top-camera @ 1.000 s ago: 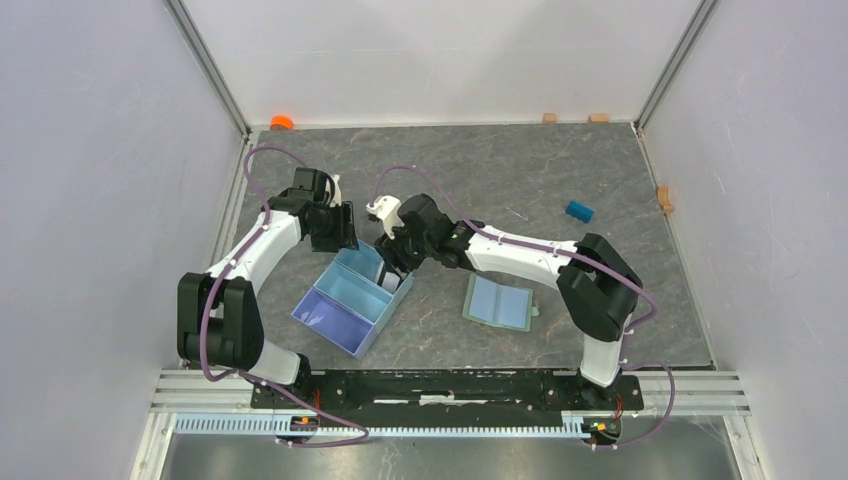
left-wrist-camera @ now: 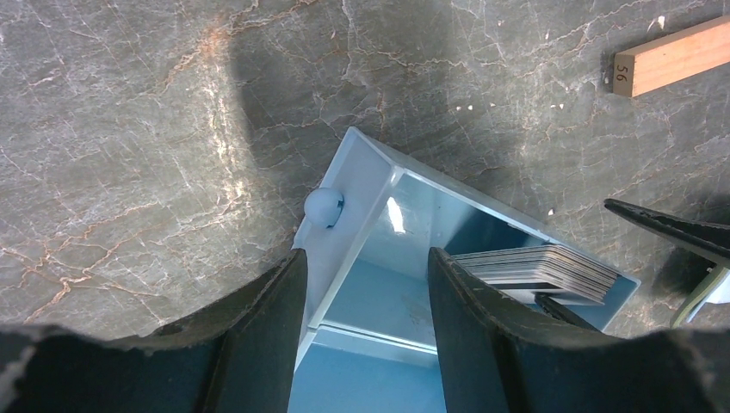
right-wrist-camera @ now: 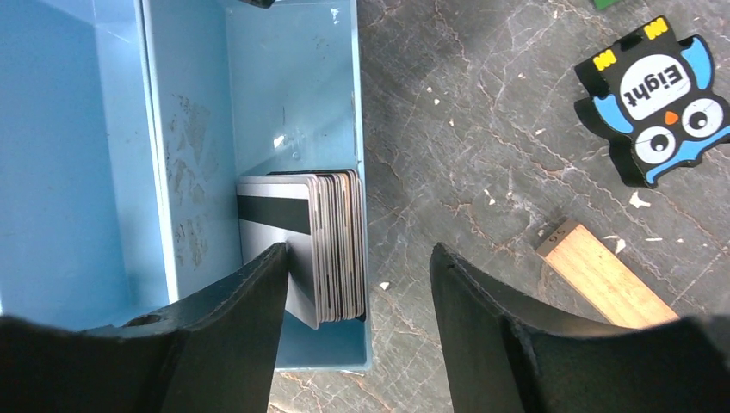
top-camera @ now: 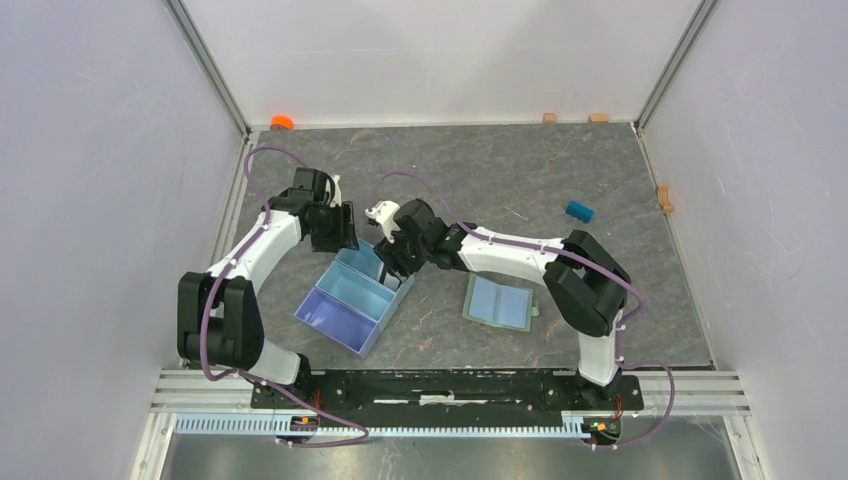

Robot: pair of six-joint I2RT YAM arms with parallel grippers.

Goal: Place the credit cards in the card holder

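A stack of cards (right-wrist-camera: pixel 342 249) stands on edge inside the end compartment of a blue tray (right-wrist-camera: pixel 163 172), against its outer wall. My right gripper is open around the stack and that wall: one finger touches or nearly touches a card's face, the other is outside the tray. My left gripper is open over the tray's corner by a round blue knob (left-wrist-camera: pixel 324 207), with no card between its fingers. In the top view, a flat green-edged item with two pale blue panels (top-camera: pixel 498 303), perhaps the open card holder, lies right of the tray.
A black owl-shaped block (right-wrist-camera: pixel 654 103) and a wooden block (right-wrist-camera: pixel 607 280) lie beside the tray. Farther right is a blue block (top-camera: pixel 579 211). Much of the table's right side is clear.
My right gripper has dipped slightly toward the tray's end compartment. The tray has slid very slightly right. My left arm looks still.
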